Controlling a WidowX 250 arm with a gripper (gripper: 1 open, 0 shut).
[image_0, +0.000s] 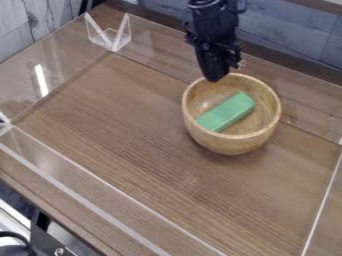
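Note:
A wooden bowl sits on the right half of the wooden table, with a green rectangular block lying inside it. My black gripper hangs just above and behind the bowl's far rim, apart from the block. Its fingers are small and dark in this view, so whether they are open or shut is unclear.
A clear plastic V-shaped piece stands at the back left of the table. The table's left and front are otherwise clear. Dark cables lie off the table at the lower left.

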